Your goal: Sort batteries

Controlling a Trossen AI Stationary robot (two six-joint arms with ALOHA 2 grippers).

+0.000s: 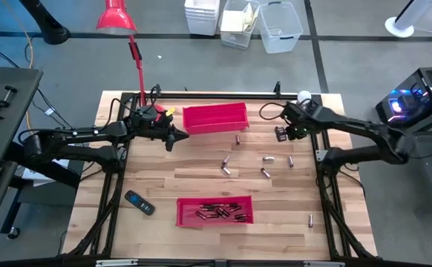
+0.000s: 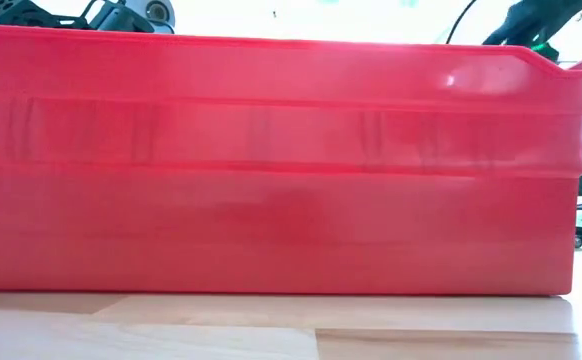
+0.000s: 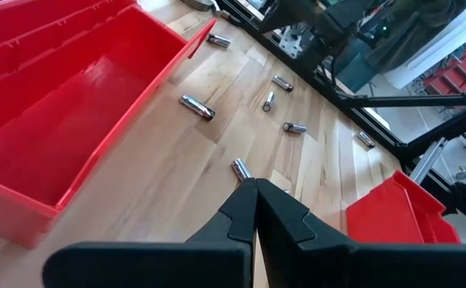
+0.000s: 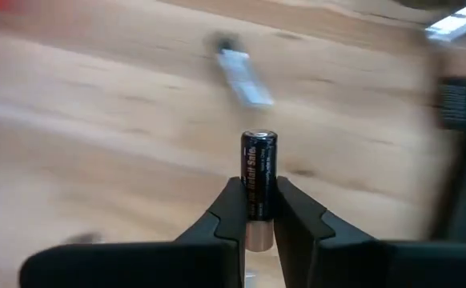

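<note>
My right gripper is shut on a black battery with a copper end (image 4: pixel 259 172), upright between its fingers, over blurred table. In the high view it (image 1: pixel 281 133) is right of the back red bin (image 1: pixel 214 119). My left gripper is shut with nothing visible between its tips, beside that bin (image 3: pixel 65 136). Loose batteries (image 3: pixel 197 107) lie scattered on the wooden table (image 1: pixel 156 237). The front red bin (image 1: pixel 190 208) holds several batteries. The low view is mostly filled by a red bin's wall (image 2: pixel 271 200).
A remote (image 1: pixel 139 202) lies at front left, and a lamp (image 1: pixel 117 21) stands behind. Black frame rails run along both sides of the table. The middle of the table has free room between the scattered batteries.
</note>
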